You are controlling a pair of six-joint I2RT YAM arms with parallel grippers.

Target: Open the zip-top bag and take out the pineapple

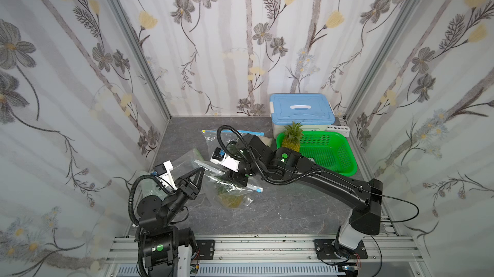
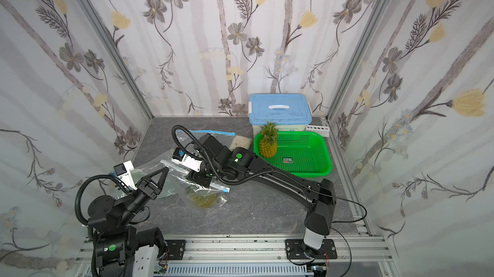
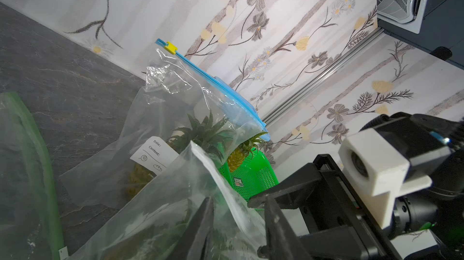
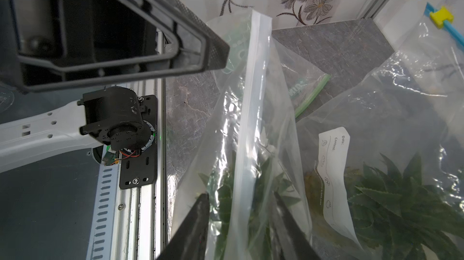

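Observation:
The near zip top bag stands upright, a white zip strip along its top edge and pineapple leaves showing blurred through the plastic. In the right wrist view my right gripper is open, its blurred fingertips on either side of the strip's lower end; contact cannot be told. My left gripper stands open at the strip's other end, nothing gripped between its fingers. A second bag with a blue zip and yellow slider lies behind, holding a pineapple and a white label.
A green basket at the right holds a bare pineapple. Behind it stands a box with a blue lid. An empty-looking bag with a green zip lies at the left. Table front right is clear.

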